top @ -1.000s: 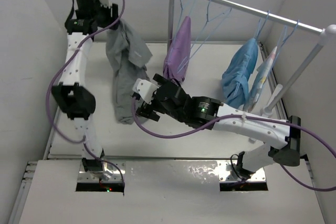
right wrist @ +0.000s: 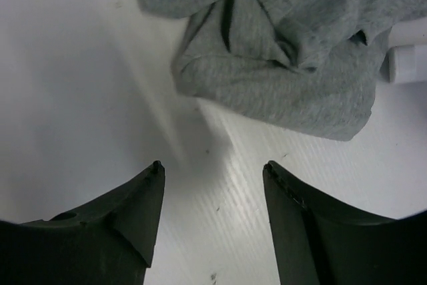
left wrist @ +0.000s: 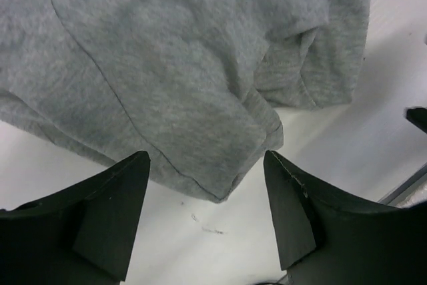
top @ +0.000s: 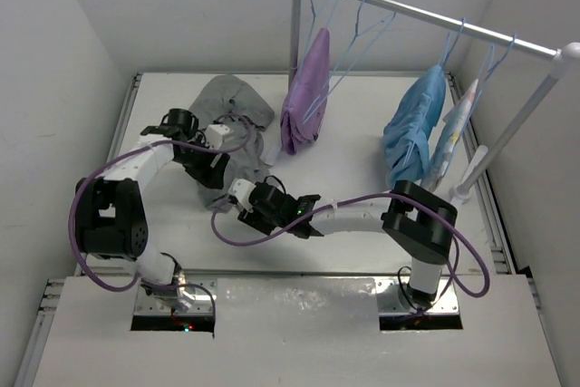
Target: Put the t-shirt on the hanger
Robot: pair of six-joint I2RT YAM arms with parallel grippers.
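Note:
The grey t-shirt (top: 231,101) lies crumpled on the left side of the white table. My left gripper (top: 217,169) is over its lower part; in the left wrist view, the fingers stand apart with the grey fabric (left wrist: 167,85) beyond the fingertips and nothing between them. Near the shirt's lower right side is my right gripper (top: 246,210). Its fingers also stand apart over bare table, the shirt's edge (right wrist: 287,91) ahead of them. An empty blue hanger (top: 361,32) hangs from the rack's bar.
The white rack (top: 435,17) crosses the right side. A purple garment (top: 306,97), a blue garment (top: 412,129) and a patterned garment (top: 450,142) hang from it. Bare table (top: 358,156) lies between the purple and blue garments.
The left gripper came down from behind the table toward the front, and the raised shirt end now lies on the table. The right arm drew lower and slightly left.

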